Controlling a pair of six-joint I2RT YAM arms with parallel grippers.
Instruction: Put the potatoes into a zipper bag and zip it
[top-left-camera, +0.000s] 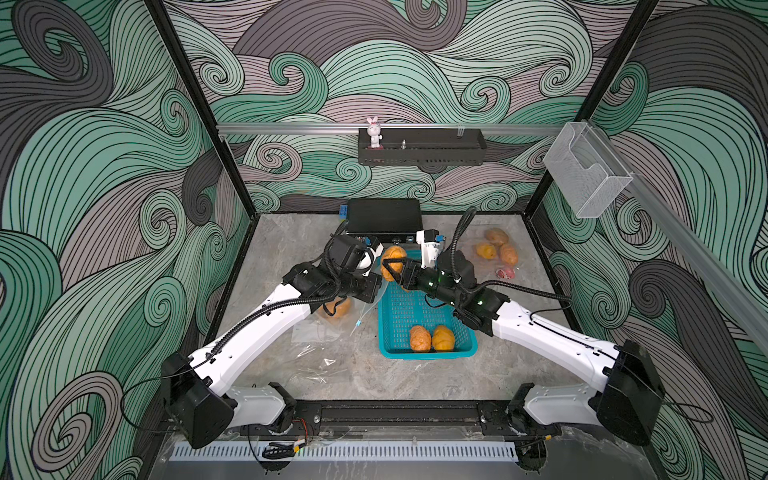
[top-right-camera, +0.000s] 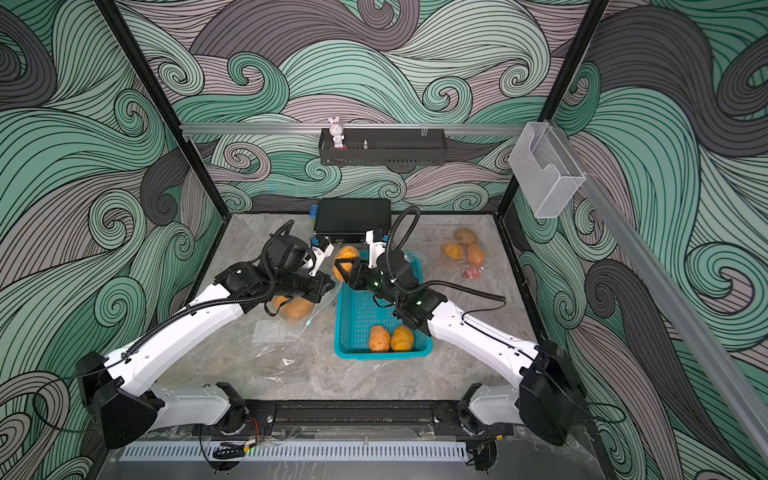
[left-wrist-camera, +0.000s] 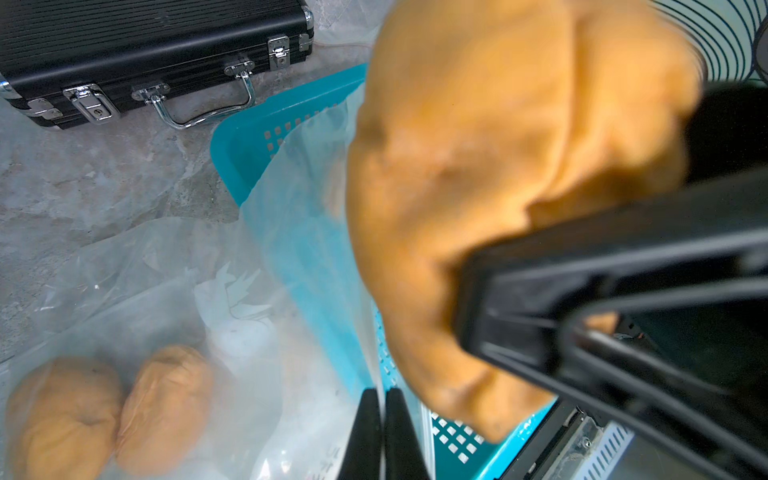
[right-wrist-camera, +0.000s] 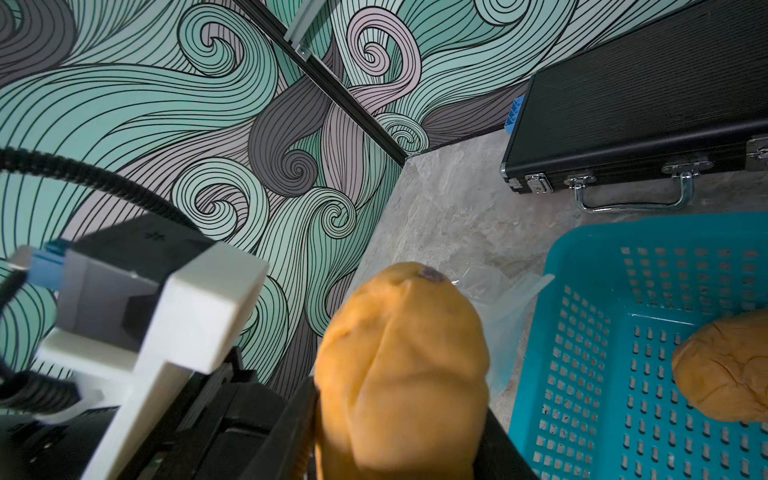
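An orange potato (top-left-camera: 393, 260) (top-right-camera: 345, 260) (left-wrist-camera: 480, 144) (right-wrist-camera: 400, 352) is held up by my right gripper (top-left-camera: 393, 265) (top-right-camera: 347, 267), shut on it, above the teal basket's left side. My left gripper is shut on the edge of a clear zipper bag (left-wrist-camera: 224, 304), just left of that potato. Two potatoes (left-wrist-camera: 164, 404) show inside this bag on the table. In the basket (top-left-camera: 424, 308) (right-wrist-camera: 608, 376), two potatoes (top-left-camera: 420, 338) (top-left-camera: 444, 337) lie at the front, and another (right-wrist-camera: 720, 368) shows in the right wrist view.
A black case (top-left-camera: 384, 214) (right-wrist-camera: 632, 88) stands at the back. At the back right lies a group of several potatoes (top-left-camera: 496, 240) in clear plastic. A loose plastic sheet (top-left-camera: 312, 372) lies at the front left.
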